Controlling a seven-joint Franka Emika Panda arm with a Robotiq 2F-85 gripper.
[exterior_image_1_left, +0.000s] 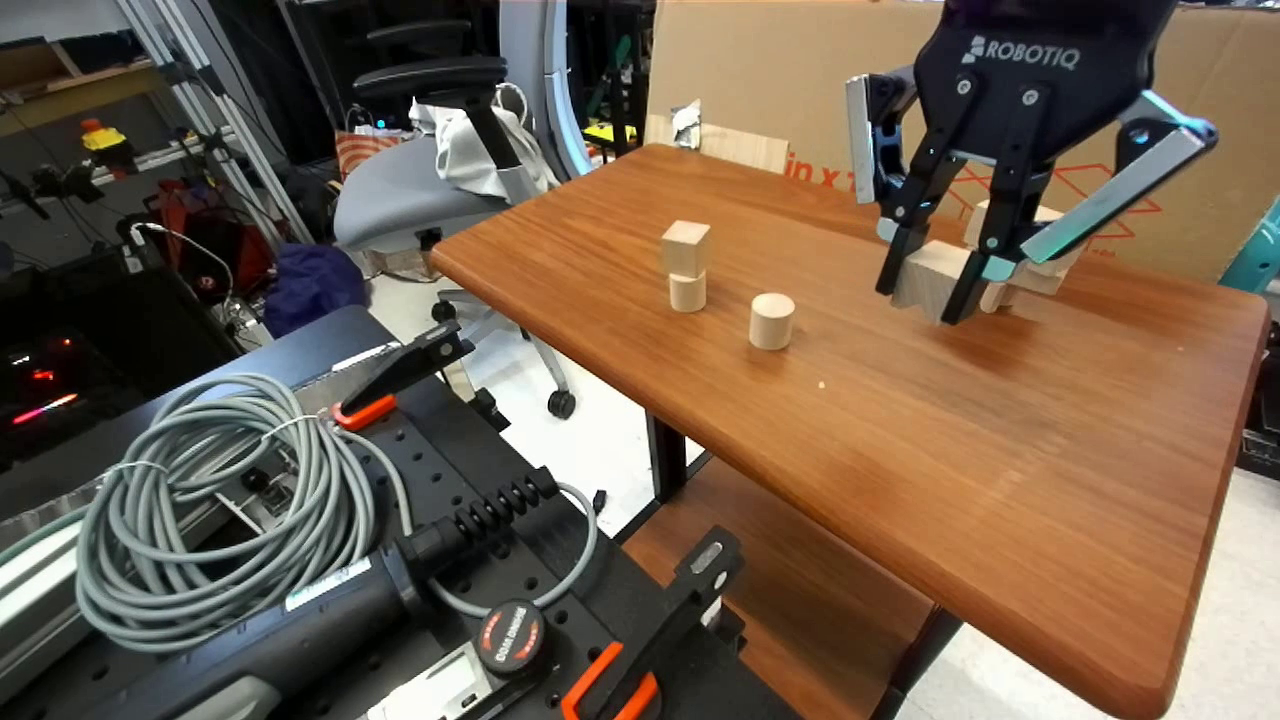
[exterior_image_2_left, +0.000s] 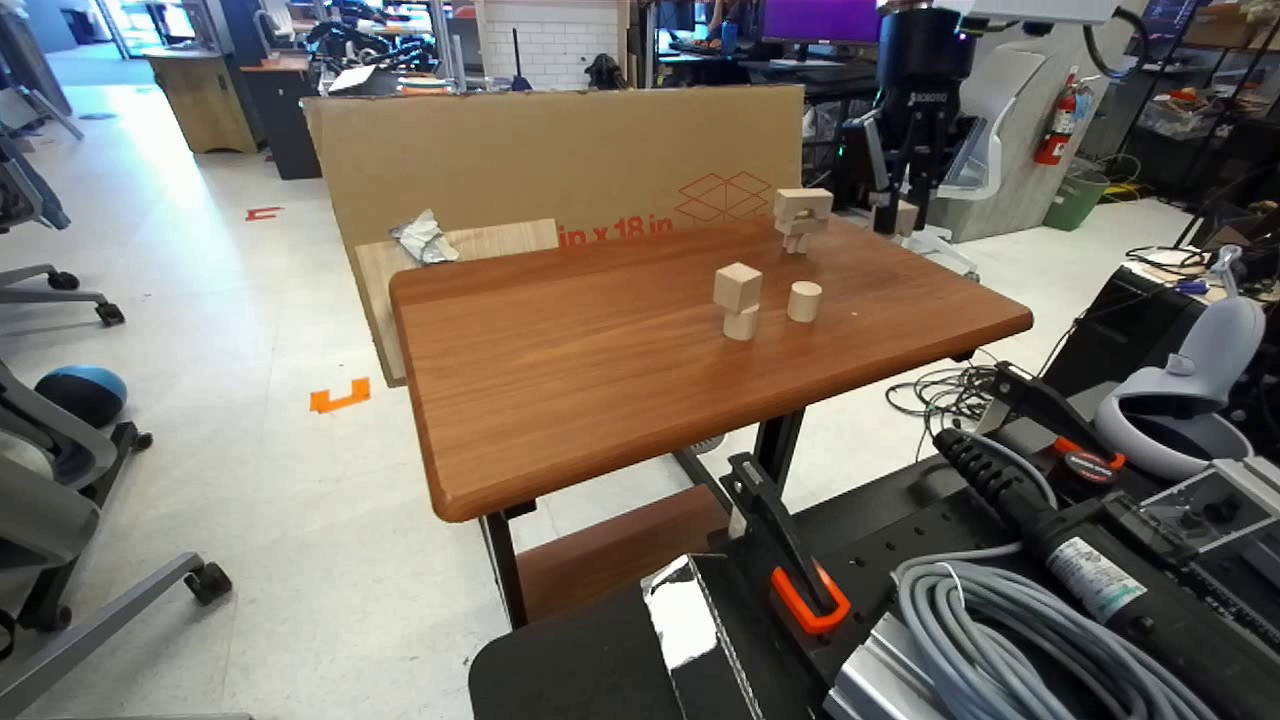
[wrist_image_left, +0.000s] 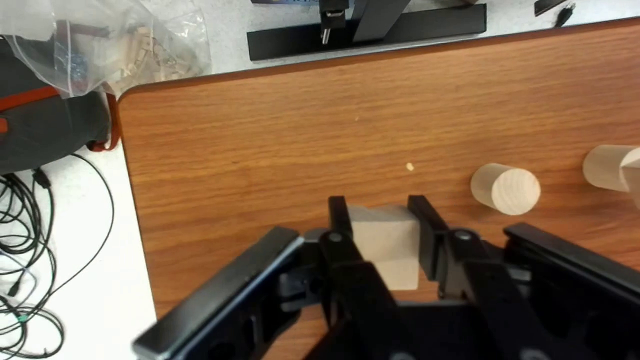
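Note:
My gripper is shut on a pale wooden block, held above the tabletop. In the wrist view the block shows between the two black fingers. A wooden cylinder stands upright on the table with its top bare. Left of it, a wooden cube rests on another cylinder. Behind my gripper in exterior view 1, partly hidden, is a stack of blocks; its arched piece and the piece on top show more clearly in exterior view 2.
The wooden table has free room along its front and right part. A cardboard sheet stands upright along its back edge. A bag of blocks lies off the table at one corner.

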